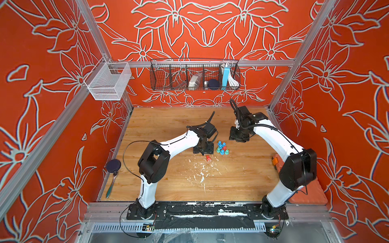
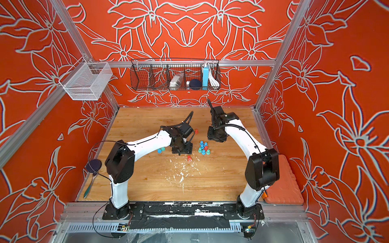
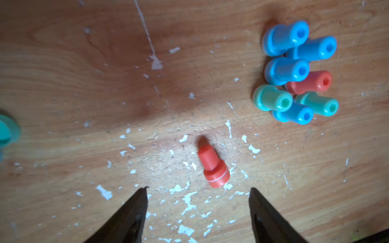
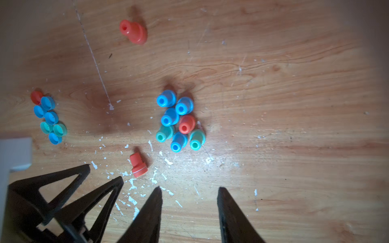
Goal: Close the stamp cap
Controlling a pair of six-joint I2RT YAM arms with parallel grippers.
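Note:
A red stamp lies on its side on the wooden table, its narrow handle pointing away and a pale line round its wide end. How tightly its cap sits there cannot be told. My left gripper is open above the table near this stamp, which lies just beyond its fingertips and outside its grasp. To the right and farther back, my right gripper hangs part open over bare wood, with nothing between its fingers. Another red stamp stands alone at the back.
Several stamps, including a blue one, stand upright in a cluster between the arms. Loose caps, such as a green cap, lie in a group on the left. White paint marks speckle the front. At the table's right side lies a red board.

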